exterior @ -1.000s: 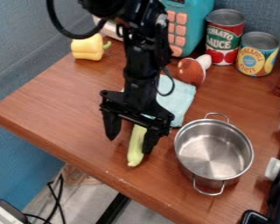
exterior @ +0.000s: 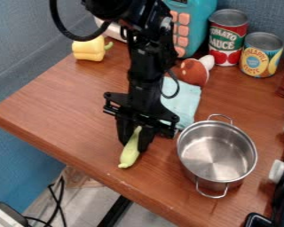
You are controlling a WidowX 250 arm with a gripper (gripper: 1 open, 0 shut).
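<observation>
My black gripper (exterior: pixel 134 129) is low over the front middle of the wooden table, at the upper end of a pale yellow-green corn-like vegetable (exterior: pixel 129 154) that points toward the front edge. The fingers are around that end, but whether they are closed on it is hard to tell. A steel pot (exterior: pixel 216 152) with two handles stands just to the right, and a light blue cloth (exterior: pixel 181 105) lies behind the gripper.
At the back are a yellow pepper (exterior: pixel 90 50), a red-and-white mushroom (exterior: pixel 194 72), a tomato sauce can (exterior: pixel 227 38) and another can (exterior: pixel 262 55). A black appliance (exterior: pixel 280 195) is at the right. The left table area is clear.
Since a second ago the gripper has shifted slightly and its fingers have drawn closer around the vegetable, whose lower end has swung a little to the left.
</observation>
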